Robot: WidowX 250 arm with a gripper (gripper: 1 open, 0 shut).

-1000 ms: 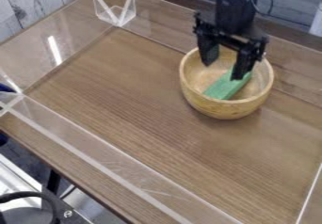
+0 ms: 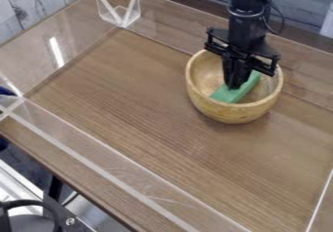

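Observation:
A light wooden bowl [image 2: 221, 104] sits on the wooden table at the right back, with a green object [image 2: 227, 95] lying inside it. My black gripper [image 2: 236, 84] reaches down into the bowl over the green object, partly covering it. Its fingers look close together; whether they touch the green object is unclear.
The brown table [image 2: 130, 148] is mostly clear to the left and front. A clear V-shaped plastic piece is at the back left. A dark object [image 2: 33, 216] with cables is at the lower left corner, off the table edge.
My gripper has moved lower and toward the front, down into the bowl over the green object. The bowl stays in about the same place.

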